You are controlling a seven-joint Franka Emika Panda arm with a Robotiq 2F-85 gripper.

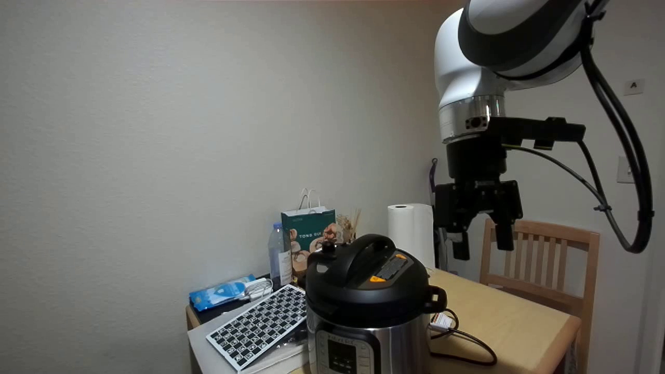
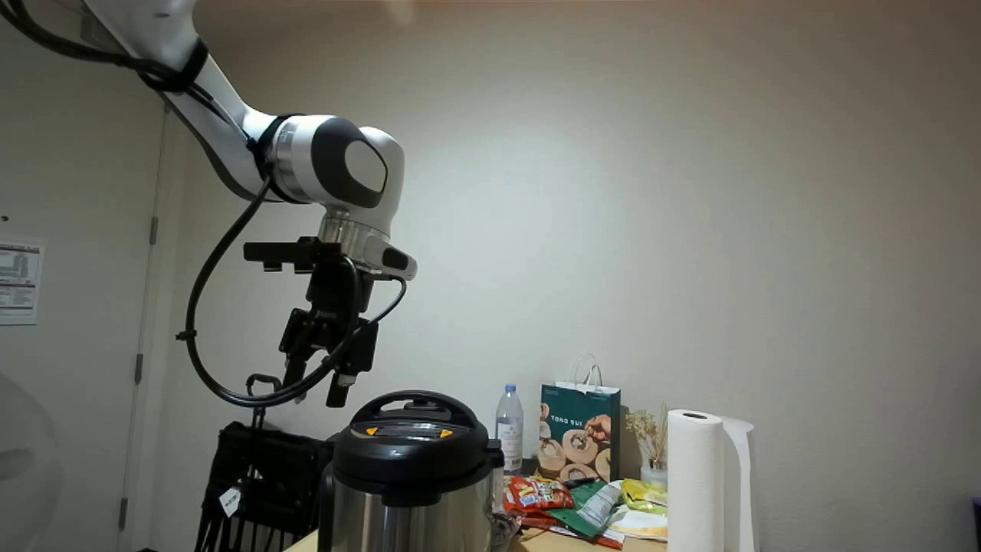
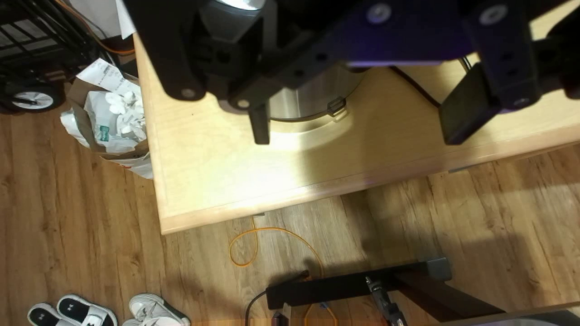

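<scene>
My gripper hangs open in the air, fingers pointing down, with nothing between them. In exterior view 1 it is up and to the right of a steel pressure cooker with a black lid. The lid sits on the cooker, its arched handle on top. From the other side, exterior view 2 has the gripper above and left of the lid, apart from it. Wide-spread fingers show in the wrist view, where the gripper is over the table and the cooker's steel side is partly hidden behind it.
Behind the cooker stand a paper towel roll, a bottle and a green paper bag. A checkered board leans at the left. A black cord lies on the table; a chair stands beyond. Snack packets lie beside the cooker.
</scene>
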